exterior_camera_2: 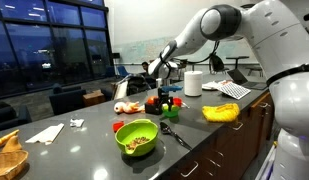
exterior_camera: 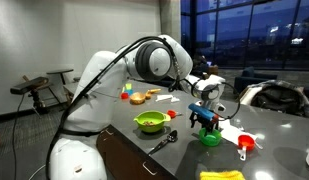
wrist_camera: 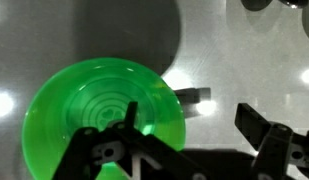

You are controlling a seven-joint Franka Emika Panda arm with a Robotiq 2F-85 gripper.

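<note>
A green bowl (wrist_camera: pixel 82 100) fills the lower left of the wrist view, and its inside looks empty. My gripper stands open over the bowl's right rim, one finger above the inside and the other beyond the rim. Nothing is held between them. Exterior view 1 shows the same green bowl (exterior_camera: pixel 210 139) on the grey table, with my gripper (exterior_camera: pixel 204 123) just above it. In exterior view 2 the gripper (exterior_camera_2: pixel 166 103) partly covers that bowl. Whether a fingertip touches the rim cannot be told.
A red cup (exterior_camera: pixel 245 143) stands right of the bowl, with a yellow cloth (exterior_camera: pixel 222 175) near the front edge. A lighter green bowl (exterior_camera_2: pixel 137 138) and a black utensil (exterior_camera_2: pixel 176 135) lie on the other side. A basket and other things lie on the table (exterior_camera_2: pixel 74 145) beyond the lighter bowl.
</note>
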